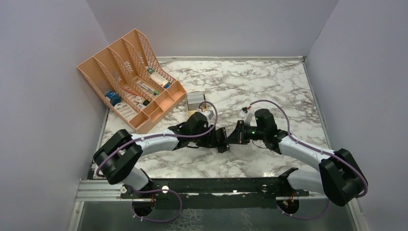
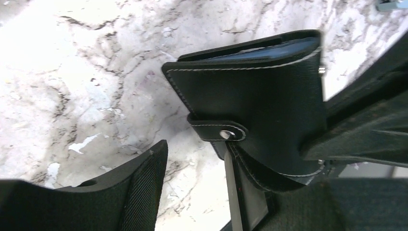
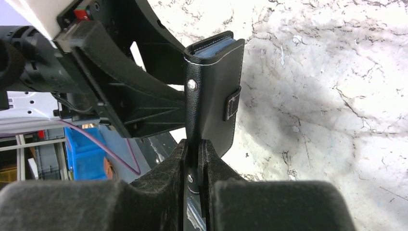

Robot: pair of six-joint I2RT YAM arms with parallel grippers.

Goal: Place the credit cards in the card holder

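Note:
The black leather card holder (image 1: 222,140) with a snap strap (image 2: 216,128) and blue sleeves inside stands in the middle front, above the marble table. My right gripper is shut on its spine edge. My left gripper is open at the strap side, its fingertips close beside the snap; whether they touch it is unclear. A small box (image 1: 196,100) of grey cards sits behind the left arm.
A peach organizer (image 1: 168,101) with bottles and tubes fills the back left. The back right of the marble table (image 1: 260,82) is clear. The front table edge lies just below both arms.

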